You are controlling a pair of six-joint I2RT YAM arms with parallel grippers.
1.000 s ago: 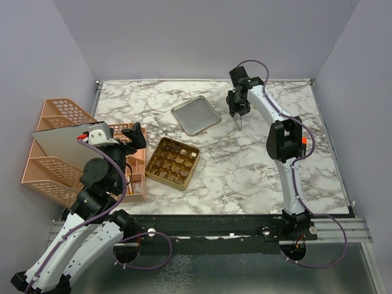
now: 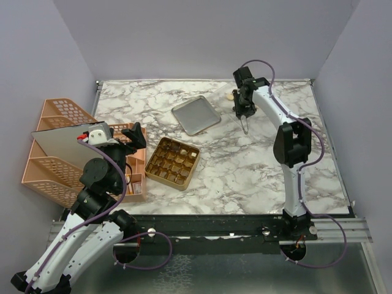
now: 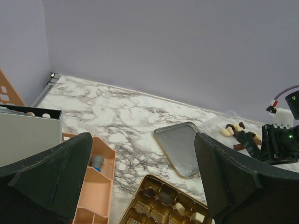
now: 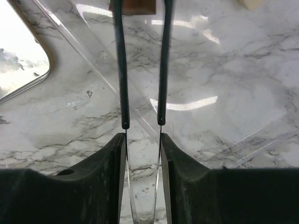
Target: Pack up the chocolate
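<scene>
A brown chocolate tray with compartments, a few pieces in it, lies mid-table. At the back right, chocolates lie in a clear container, largely hidden from the top by my right gripper. In the right wrist view, that gripper holds long dark-tipped tongs over the clear plastic, arms apart; a brown piece shows at their far end, whether gripped I cannot tell. My left gripper stands open over the orange organizer at left, nothing visible between its fingers.
A grey metal tray lies left of the right gripper. The orange organizer fills the left side, with a white board in it. The front middle and right of the table are clear.
My right arm and gripper have shifted slightly right, with the tongs in the gripper. The left arm has not moved.
</scene>
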